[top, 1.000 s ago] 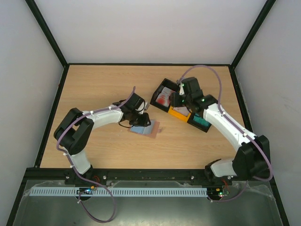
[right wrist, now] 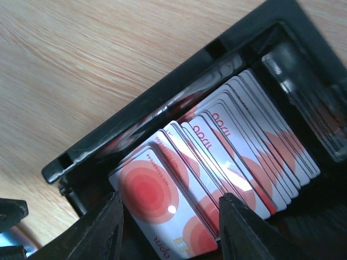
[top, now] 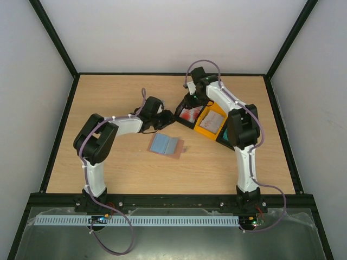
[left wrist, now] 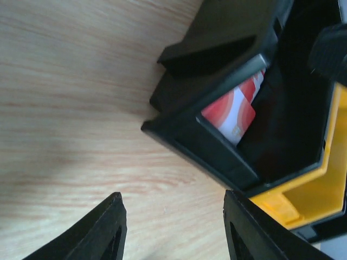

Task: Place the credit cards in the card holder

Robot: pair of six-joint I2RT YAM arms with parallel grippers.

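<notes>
Red-and-white cards [right wrist: 146, 192] lie in an overlapping row inside a black bin [top: 178, 111]. My right gripper is over this bin, fingers apart, with the front card's edge between them in the wrist view; whether they touch it, I cannot tell. The card holder [top: 164, 144], blue-grey inside with a brown edge, lies spread on the table nearer the robot. My left gripper stands open and empty between the holder and the bin's near left corner. In the left wrist view, part of the red-and-white cards [left wrist: 230, 111] shows inside the bin.
A yellow bin [top: 200, 129] with pale cards [top: 212, 121] adjoins the black one. Beyond it, another black bin with green contents [top: 225, 135] is partly covered by the right arm. Bare wood [top: 200, 173] is free in front and at the left.
My right gripper has moved left from over the yellow bin to the black bin of red-and-white cards. The left gripper has shifted away from over the card holder, uncovering more of it.
</notes>
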